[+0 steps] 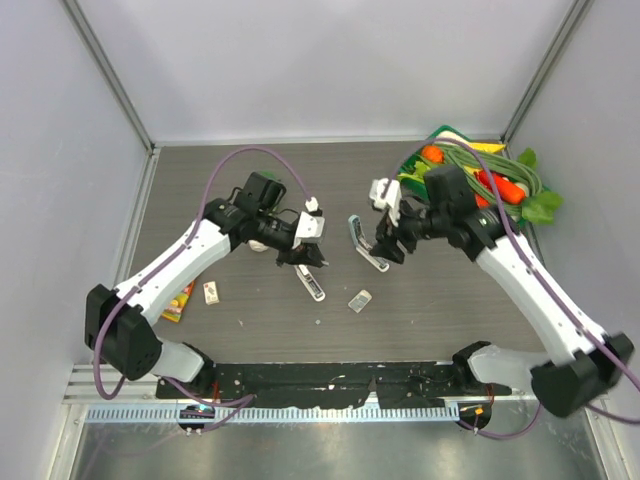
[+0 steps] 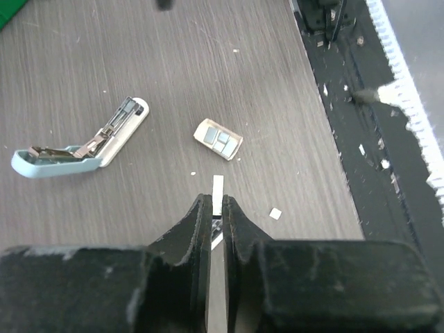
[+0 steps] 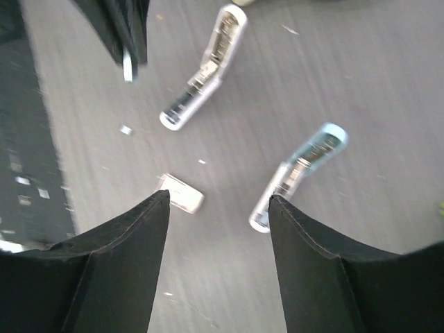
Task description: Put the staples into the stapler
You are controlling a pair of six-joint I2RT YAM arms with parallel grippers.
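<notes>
My left gripper is shut on a small pale staple strip (image 2: pixel 218 189), which juts out past its fingertips. The same strip (image 3: pixel 127 67) shows at upper left in the right wrist view. Beneath the left gripper lies an opened white stapler, mostly hidden in the left wrist view. To its right on the table is a blue-and-white stapler (image 2: pixel 128 125), also opened out. My right gripper stands open above the table by the blue-and-white stapler (image 3: pixel 279 186), its fingers apart and empty.
A small box (image 1: pixel 360 301) with pale pieces lies in front of the staplers, and a tiny white scrap (image 2: pixel 275 214) near it. A green basket of vegetables (image 1: pixel 445 131) fills the back right. A card box (image 1: pixel 211 293) and snack bag (image 1: pixel 178 304) lie left. The front middle is mostly bare.
</notes>
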